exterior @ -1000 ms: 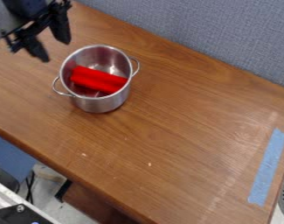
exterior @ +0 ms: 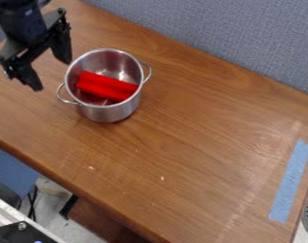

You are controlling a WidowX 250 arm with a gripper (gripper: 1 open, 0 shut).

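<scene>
A steel pot (exterior: 107, 111) with two side handles stands on the wooden table (exterior: 207, 152), left of the middle, with a red cylindrical object (exterior: 108, 85) lying inside it. My black gripper (exterior: 32, 71) is at the upper left, beside the pot and apart from it, fingers pointing down and spread open, with nothing visible between them.
A blue strip (exterior: 290, 180) lies along the table's right side. The middle and right of the table are clear. A grey padded wall (exterior: 220, 28) runs along the back. Cables show off the table's lower-left edge.
My gripper has shifted left and down over the last second, to the left side of the pot. The pot and red object look unmoved.
</scene>
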